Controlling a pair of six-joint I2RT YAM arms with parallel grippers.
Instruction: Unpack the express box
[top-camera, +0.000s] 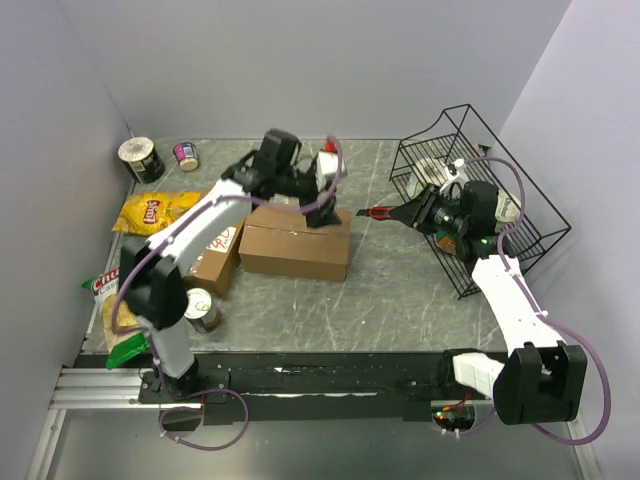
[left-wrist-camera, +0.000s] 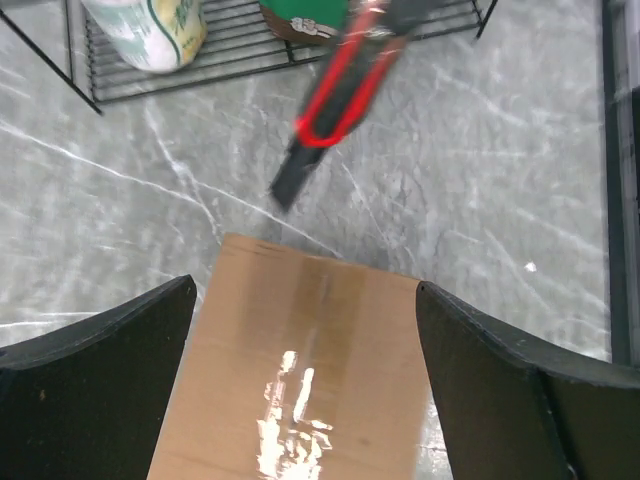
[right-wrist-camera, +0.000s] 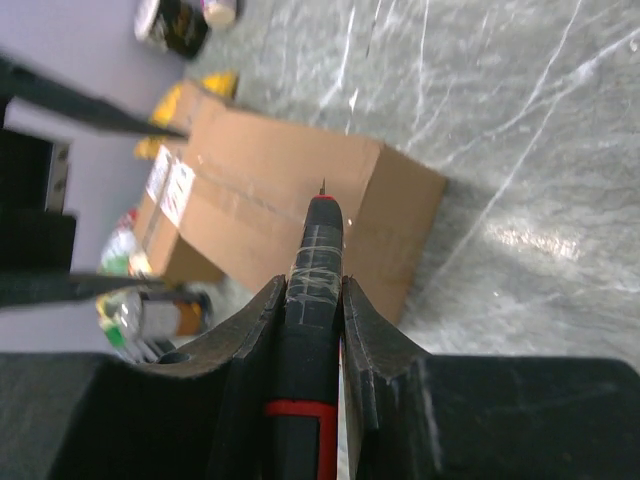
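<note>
The closed cardboard box (top-camera: 295, 258) lies mid-table, with tape along its top. My left gripper (top-camera: 322, 200) is raised over its right part; in the left wrist view its open fingers (left-wrist-camera: 95, 390) frame the taped carton top (left-wrist-camera: 260, 350). My right gripper (top-camera: 420, 212) is shut on a red-and-black box cutter (top-camera: 378, 213), whose blade points toward the box from the right; in the right wrist view the cutter (right-wrist-camera: 312, 300) sits upright in the picture between the fingers.
A wire rack (top-camera: 530, 240) with items stands at the right. Another box (top-camera: 210, 270), snack bags (top-camera: 145, 213), cans (top-camera: 200, 312) and cups line the left. Bare marble lies between box and rack.
</note>
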